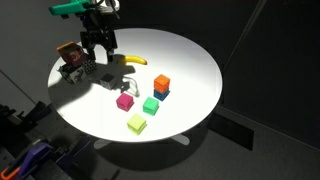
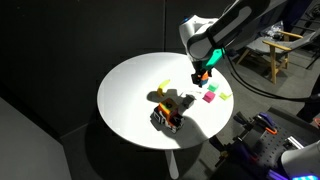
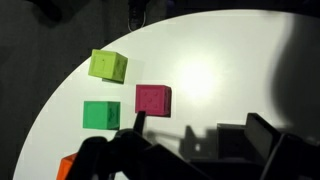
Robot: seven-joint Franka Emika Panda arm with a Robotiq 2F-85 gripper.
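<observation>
My gripper (image 1: 100,53) hangs over the back left of the round white table, its fingers spread apart with nothing between them. In the wrist view one finger (image 3: 262,132) stands at the right and the other towards the left. Below it, apart from the fingers, a small black block (image 1: 108,81) lies on the table; part of a dark block (image 3: 235,140) shows beside the right finger. A magenta cube (image 3: 153,99), a green cube (image 3: 101,115) and a yellow-green cube (image 3: 108,66) lie separately near the edge. An orange cube (image 1: 162,83) rests on a blue one (image 1: 161,95).
A yellow banana (image 1: 132,59) lies at the back. At the table's left stands a dark holder (image 2: 166,119) with an orange item in it. The right side of the white table (image 1: 200,75) is clear.
</observation>
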